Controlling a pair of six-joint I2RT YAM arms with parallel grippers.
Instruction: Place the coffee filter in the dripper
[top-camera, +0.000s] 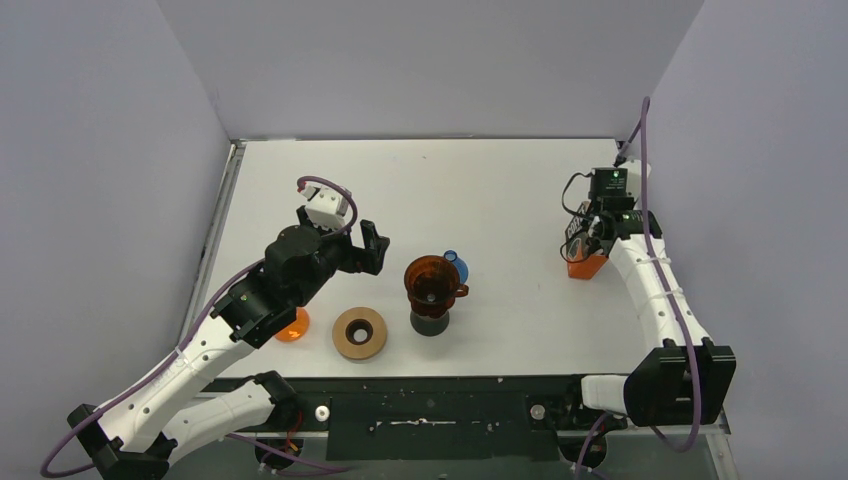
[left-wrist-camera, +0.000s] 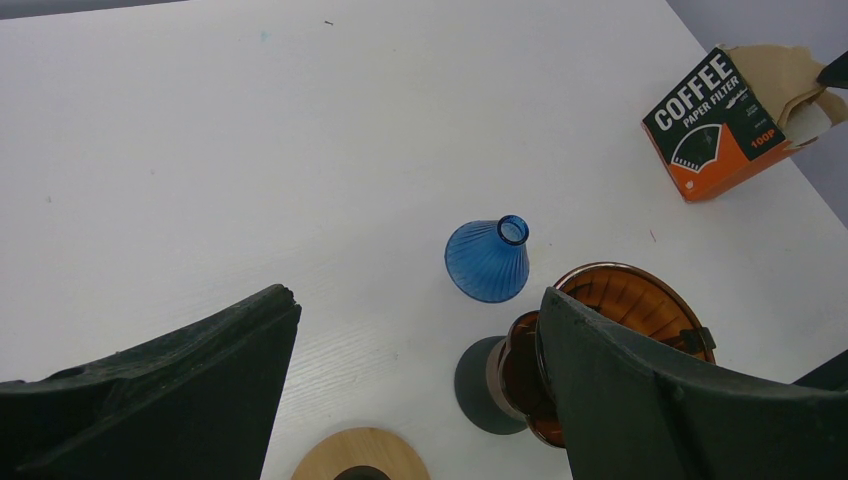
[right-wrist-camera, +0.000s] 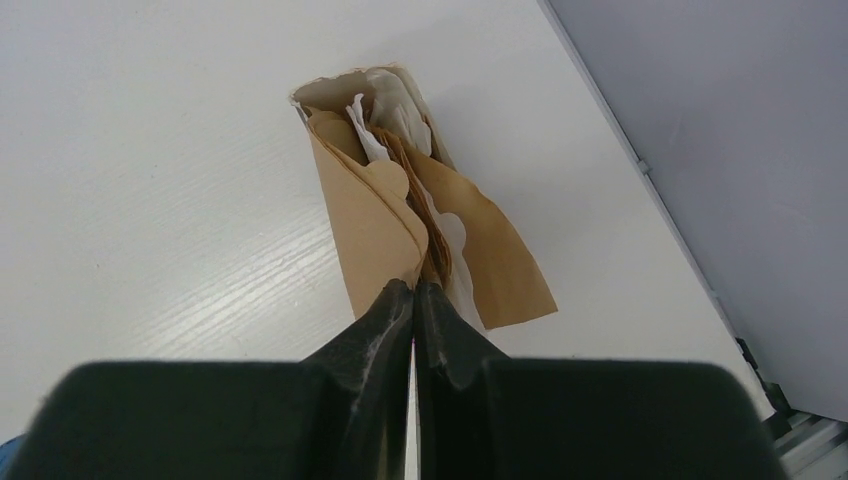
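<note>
An amber dripper (top-camera: 432, 275) stands on a grey base near the middle, also seen in the left wrist view (left-wrist-camera: 625, 295). The orange and green coffee filter box (left-wrist-camera: 705, 140) is at the right, its open top (right-wrist-camera: 360, 230) showing brown and white papers. My right gripper is shut over the box's opening, at the papers' edge; I see nothing clearly held between its fingers. My left gripper stands open, above and left of the dripper, with nothing in it.
A blue ribbed cone (left-wrist-camera: 485, 260) sits behind the dripper. A tan ring (top-camera: 360, 345) and an orange object (top-camera: 293, 330) lie at the front left. The back middle is clear, with walls around the table.
</note>
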